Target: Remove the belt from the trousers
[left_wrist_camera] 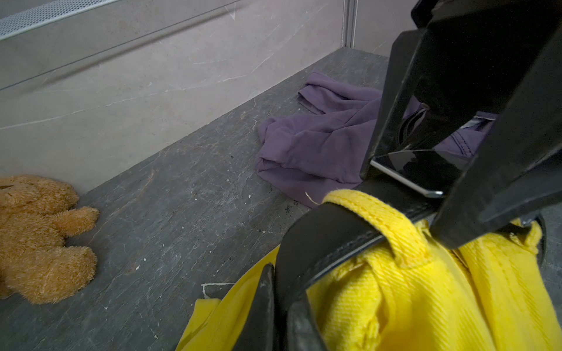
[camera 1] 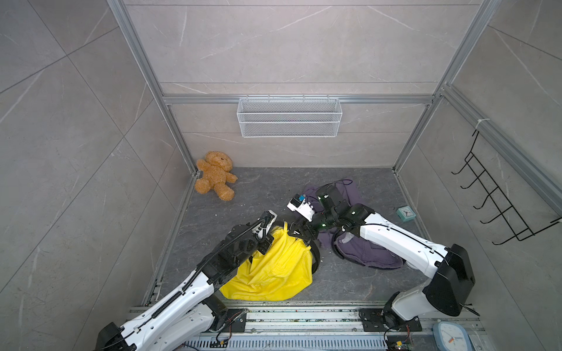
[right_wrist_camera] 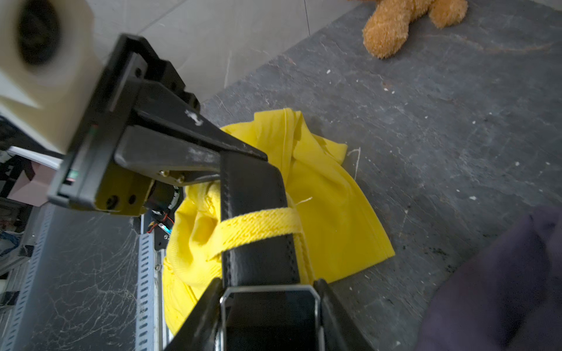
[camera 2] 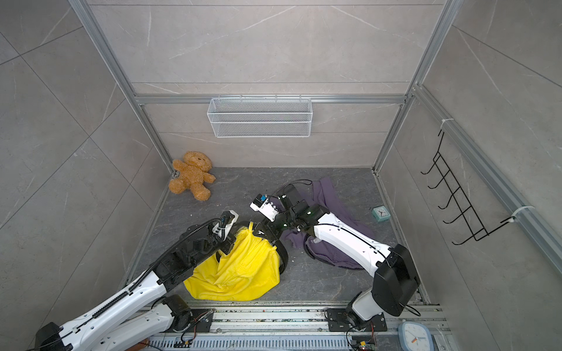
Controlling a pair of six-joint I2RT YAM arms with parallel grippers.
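The yellow trousers lie bunched at the front of the floor, their waistband toward the grippers. A black belt runs along the waistband and passes under a yellow belt loop. My left gripper is shut on the belt on one side of that loop, the strap running down between its fingertips. On the other side, my right gripper is shut on the belt, close to the loop. Another black stretch of belt curves out at the trousers' right side. The buckle can be made out at my right gripper's fingertips.
Purple clothing with a dark strap lies to the right, partly beneath my right arm. A brown teddy bear sits at the back left, and a small teal clock stands at the right wall. Back-centre floor is clear.
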